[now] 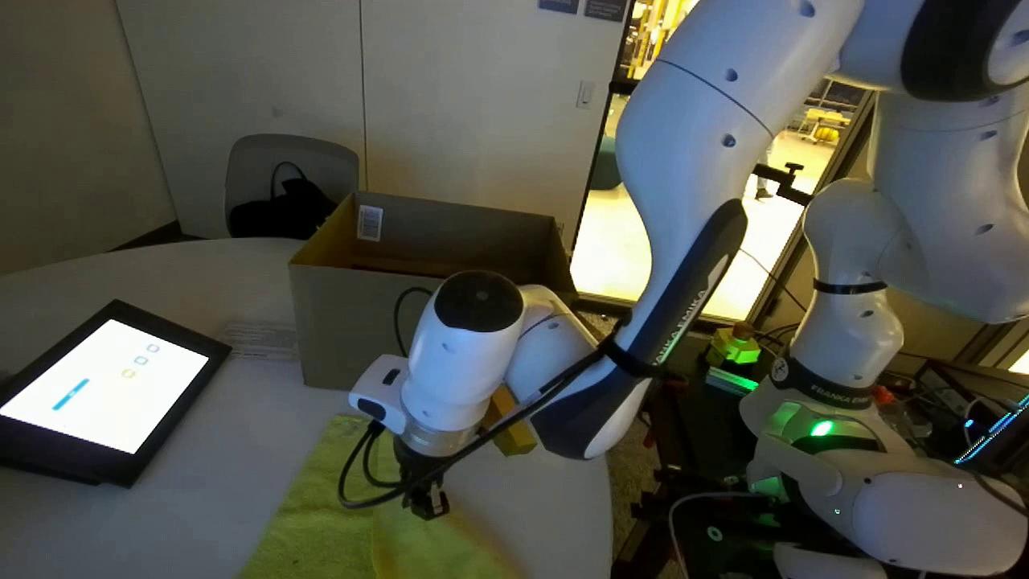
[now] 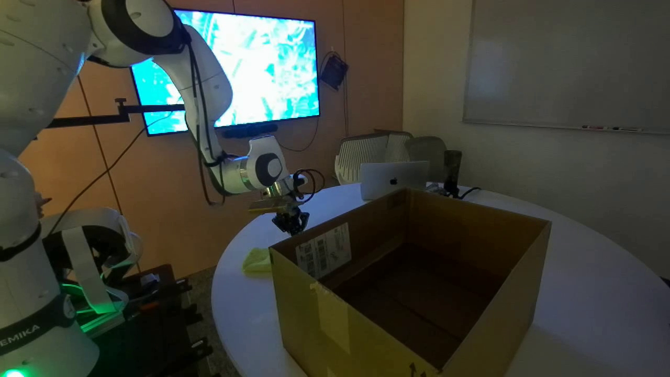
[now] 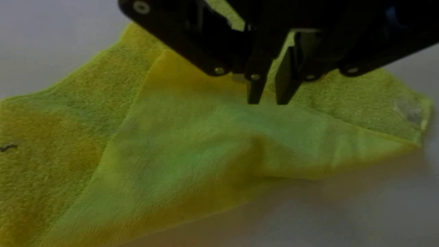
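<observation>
A yellow-green cloth (image 1: 318, 511) lies on the white table, one part folded over another; in the wrist view the folded layer of the cloth (image 3: 197, 136) shows a smoother face. My gripper is over the cloth, its fingertips pointing at the fold. A narrow gap separates the fingers, and cloth shows through it. Whether any cloth is pinched there I cannot tell. In exterior view 1 the gripper (image 1: 426, 503) hangs low over the cloth. From the other side, the box partly hides the cloth (image 2: 257, 262), and the gripper (image 2: 292, 223) appears just behind the box's edge.
A large open cardboard box (image 1: 434, 323) stands close behind the arm; its inside (image 2: 433, 283) looks empty. To the left lies a tablet-like screen (image 1: 111, 381). A laptop (image 2: 393, 179) sits beyond the box. Bare table lies between cloth and screen.
</observation>
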